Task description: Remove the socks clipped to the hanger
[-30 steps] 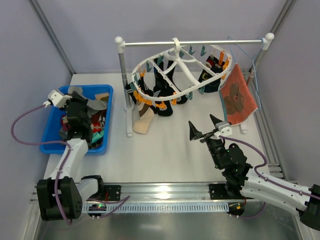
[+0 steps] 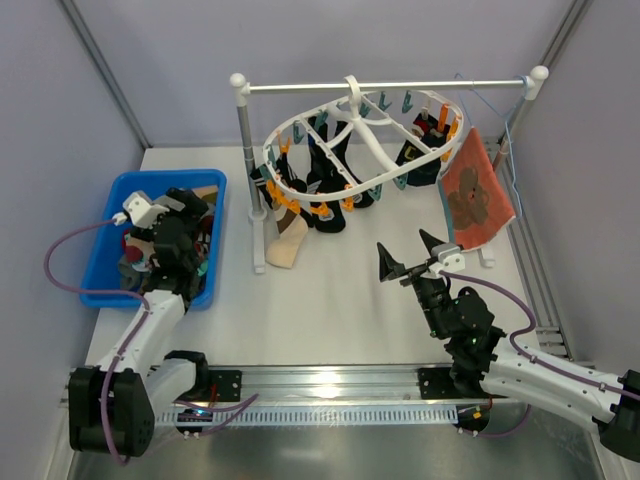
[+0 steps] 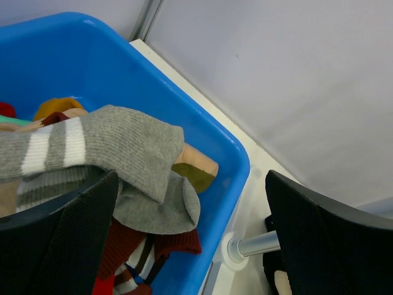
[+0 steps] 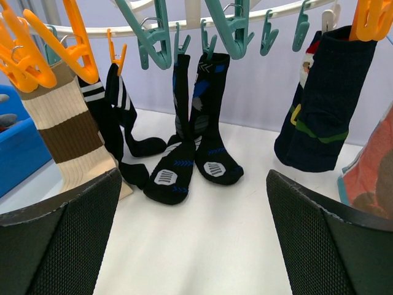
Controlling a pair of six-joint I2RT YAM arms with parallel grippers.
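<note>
From the round white hanger (image 2: 365, 150) several socks hang by orange and green clips. The right wrist view shows a beige-and-brown striped sock (image 4: 67, 126), black socks with blue marks (image 4: 209, 120) and a dark Santa-patterned sock (image 4: 328, 101). My left gripper (image 2: 178, 205) is over the blue bin (image 2: 125, 190), its fingers spread with nothing held. Below it in the left wrist view lies a grey sock with white stripes (image 3: 123, 144) on other socks. Out in front of the hanger, my right gripper (image 2: 408, 262) stands open and empty.
An orange cloth with a brown flower (image 2: 475, 200) hangs at the right. The hanger's upright post (image 2: 248, 160) stands between the bin and the hanging socks. The table's middle front (image 2: 320, 310) is bare.
My left arm has shifted to the right over the bin and its gripper now covers the bin's back right part. The right arm and the hanging socks have stayed put.
</note>
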